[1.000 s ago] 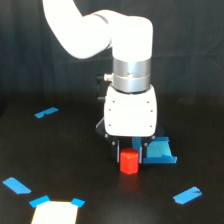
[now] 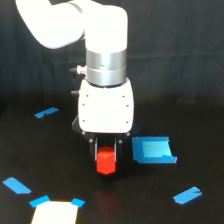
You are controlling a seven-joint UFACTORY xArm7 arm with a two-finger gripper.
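Observation:
A small red block (image 2: 106, 162) sits between the two fingers of my gripper (image 2: 106, 154), in the middle of the view. The gripper hangs straight down from the white arm and is shut on the block. Dark fingers (image 2: 92, 149) cover part of the block's sides; its front face shows. Whether its underside touches the dark table cannot be told from here.
Right of the gripper lies a blue taped square (image 2: 155, 150). Blue tape strips mark the table at front left (image 2: 16, 186), front right (image 2: 187, 195) and back left (image 2: 46, 112). A pale sheet (image 2: 55, 213) edged with blue tape lies at the front left. Much dark table is bare.
My gripper and the red block have moved left together, away from the blue taped square, which now shows more fully. The tape and pale sheet are unmoved.

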